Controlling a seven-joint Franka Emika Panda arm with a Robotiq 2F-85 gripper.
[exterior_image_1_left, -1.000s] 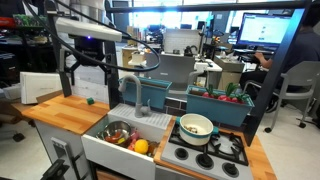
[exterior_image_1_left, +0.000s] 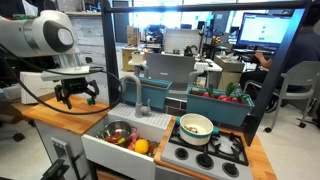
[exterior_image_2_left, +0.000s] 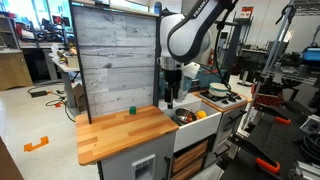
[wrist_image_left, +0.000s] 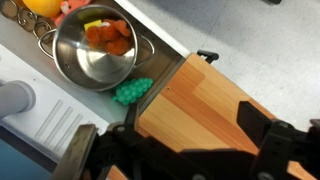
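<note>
My gripper is open above the wooden counter, its two dark fingers wide apart with nothing between them. In exterior view 1 the gripper (exterior_image_1_left: 76, 94) hangs low over the counter, close to a small green object (exterior_image_1_left: 91, 100). That bumpy green object (wrist_image_left: 133, 91) shows in the wrist view ahead of the fingers, by the counter's edge. Exterior view 2 shows the green object (exterior_image_2_left: 133, 109) on the counter, with the gripper (exterior_image_2_left: 169, 101) above the surface to its right. A steel pot (wrist_image_left: 82, 72) holding orange and yellow pieces sits in the sink.
The wooden counter (exterior_image_1_left: 62, 117) is otherwise mostly clear. The faucet (exterior_image_1_left: 138, 92) rises behind the sink (exterior_image_1_left: 150, 130), where yellow and orange items lie beside the pot. Farther right, a pale pot (exterior_image_1_left: 196, 126) stands on the stove (exterior_image_1_left: 222, 147). A wooden wall (exterior_image_2_left: 120, 60) stands behind the counter.
In exterior view 1 my arm and gripper have come down a good way towards the counter, near the green object. The objects look unmoved.
</note>
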